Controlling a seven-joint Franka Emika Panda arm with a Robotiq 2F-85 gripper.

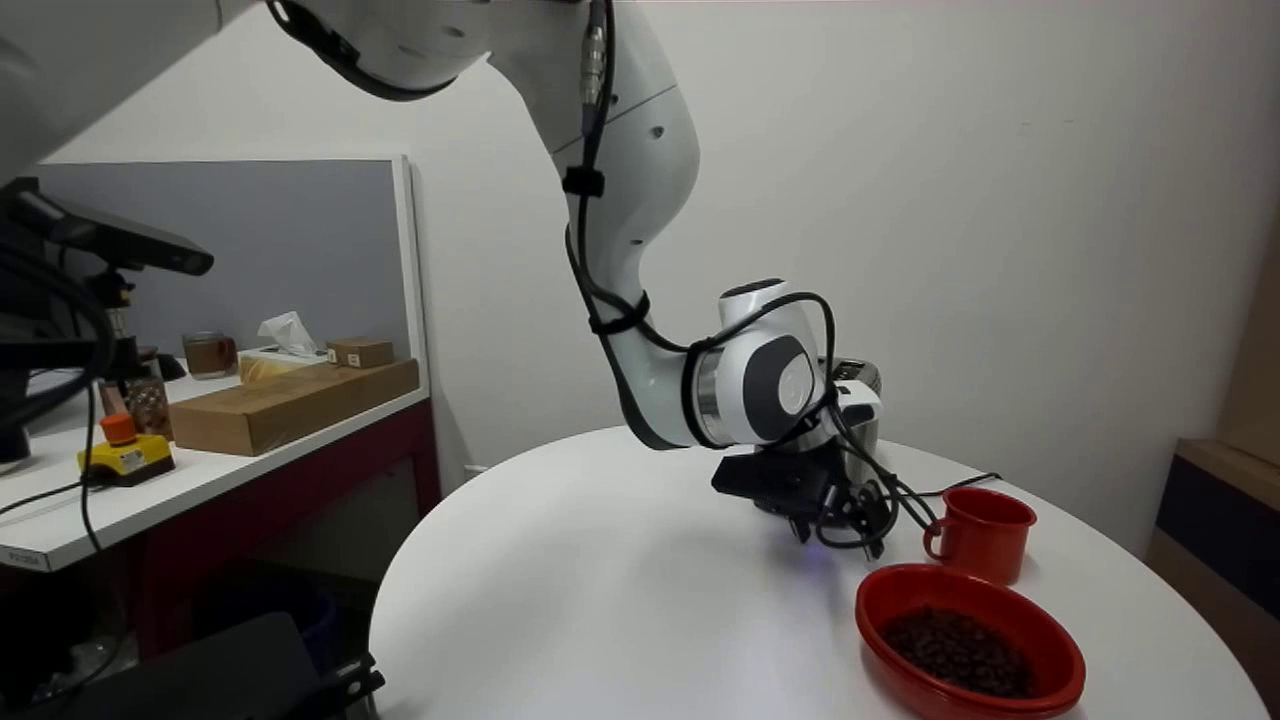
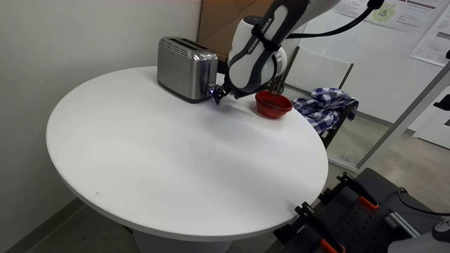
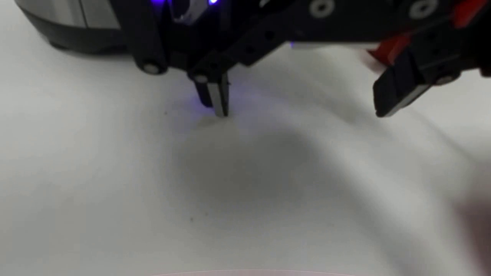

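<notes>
My gripper is open, its two fingers well apart, and only bare table shows between them. It hangs low over the white round table (image 2: 139, 143), just in front of the end of a silver two-slot toaster (image 2: 179, 69). The toaster's dark base shows at the upper left of the wrist view; in exterior view 1 my arm covers most of it. A violet glow lies close to the left finger (image 3: 218, 99). Contact between gripper and toaster is not clear.
A red mug (image 1: 984, 540) and a red bowl (image 1: 882, 606) holding dark bean-like pieces stand to the gripper's side. In exterior view 2 the mug is mostly hidden by the arm. A chair with a checkered cloth (image 2: 325, 107) is beyond the table. The broad near tabletop is clear.
</notes>
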